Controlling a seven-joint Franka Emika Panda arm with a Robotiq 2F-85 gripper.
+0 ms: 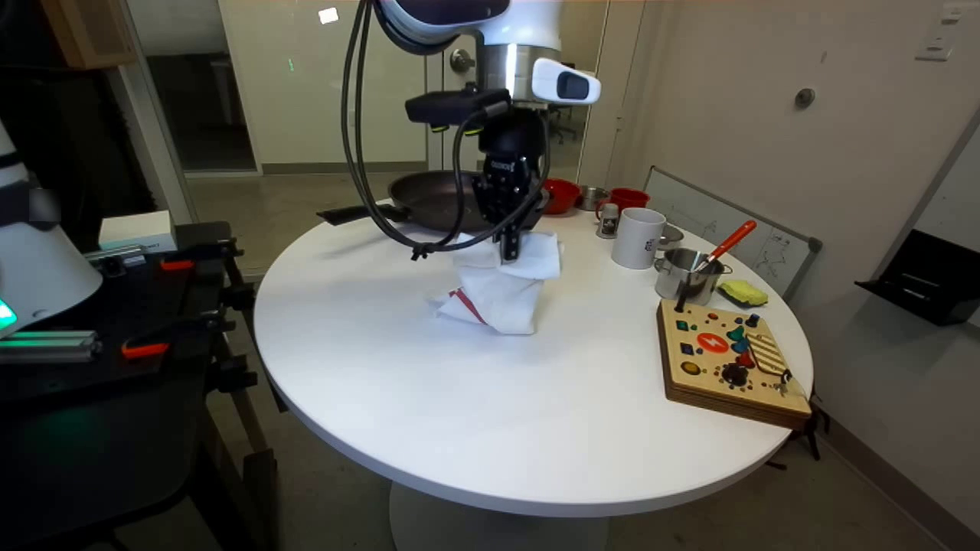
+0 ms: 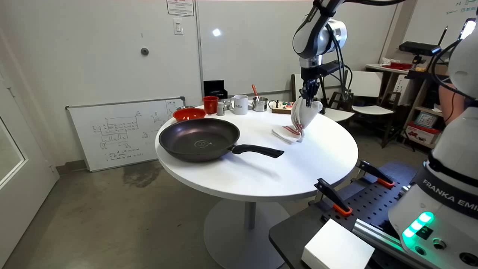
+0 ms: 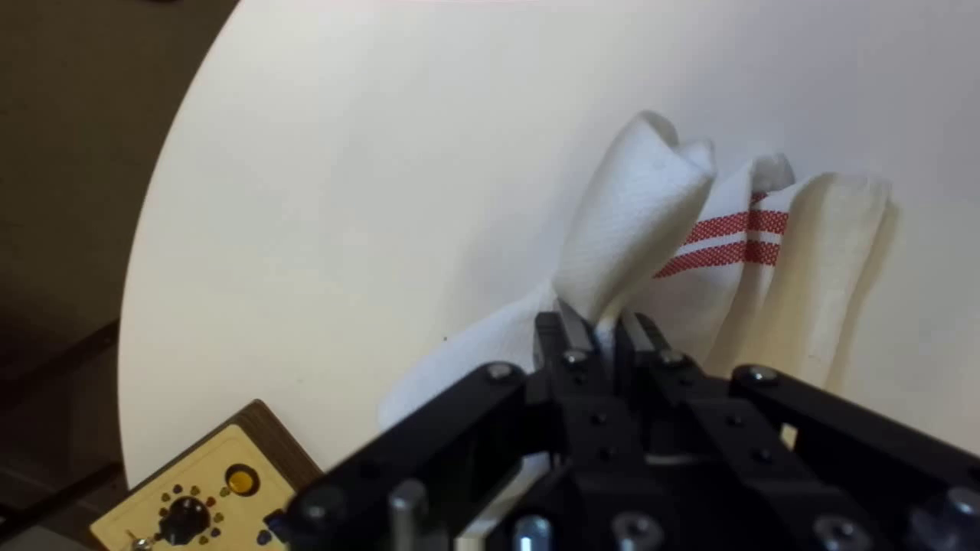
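Note:
A white towel with red stripes [image 1: 501,294] hangs from my gripper [image 1: 510,252] above the round white table. In exterior view 2 the towel [image 2: 303,116] is bunched at the top under the gripper [image 2: 310,101], and its striped lower end reaches down to the tabletop or close to it. From the wrist, the gripper is shut on a fold of the towel [image 3: 634,216], part of which sticks out beyond the fingertips. Red double stripes show on the part lying above the fingertips and to the right.
A dark frying pan [image 2: 199,139] sits on the table, its handle pointing toward the robot base. A mug [image 1: 638,239], a metal pot [image 1: 690,275], a yellow sponge [image 1: 742,293] and a wooden button board [image 1: 735,363] line the far right side. The table's front [image 1: 514,422] is clear.

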